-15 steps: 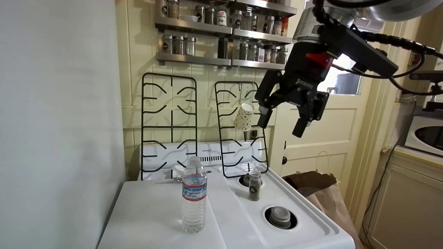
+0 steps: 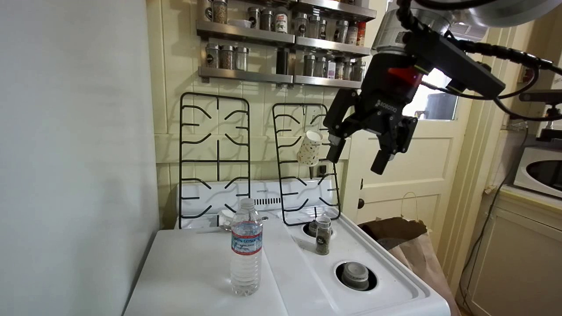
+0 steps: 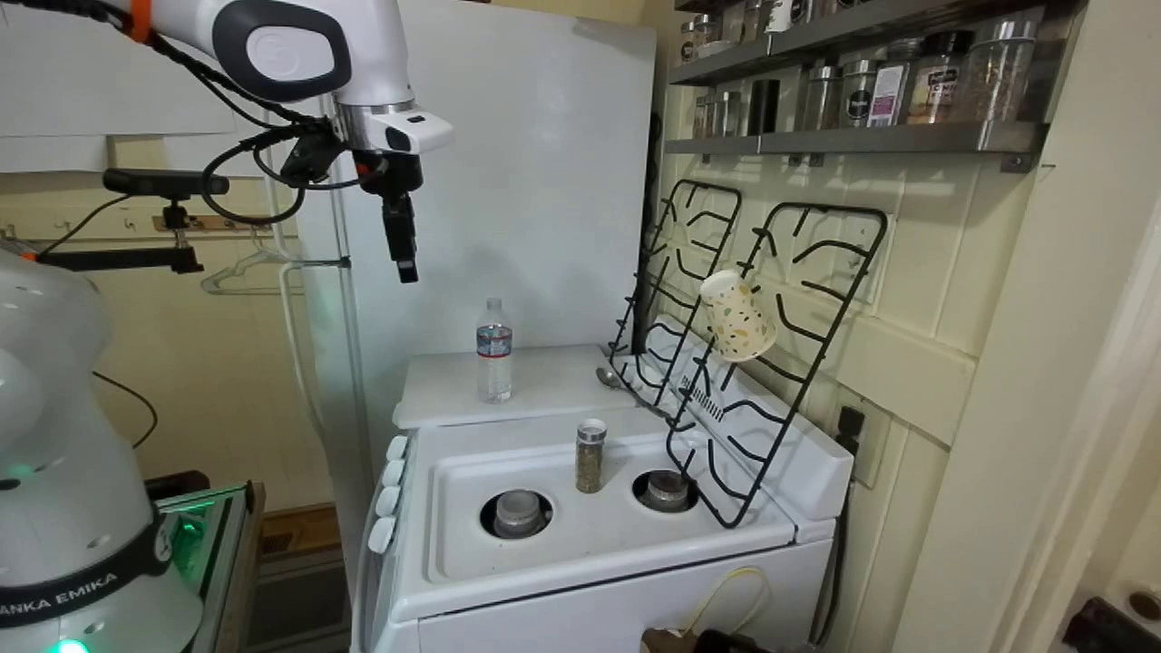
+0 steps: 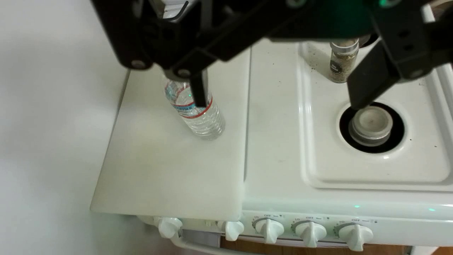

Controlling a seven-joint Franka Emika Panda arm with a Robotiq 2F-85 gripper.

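Observation:
High above the stove, my gripper [image 2: 356, 161] hangs open, and nothing shows between its fingers. A clear water bottle [image 2: 246, 253] with a red and blue label stands upright on the white board [image 3: 435, 381] covering one side of the stove. In the wrist view one of my fingers [image 4: 198, 89] overlaps the bottle [image 4: 208, 123] from above. A glass spice jar [image 3: 590, 457] with a metal lid stands upright between the two exposed burners. The speckled paper cup [image 3: 736, 316] hangs tilted on the right-hand burner grate [image 2: 277, 158], clear of my gripper.
A second grate [image 2: 180, 158] leans against the back wall. Metal shelves [image 2: 247, 76] with several jars run above. A tall white panel [image 3: 522, 163] borders the board. Bare burners [image 3: 517, 513] protrude from the stovetop, and the board's front is clear.

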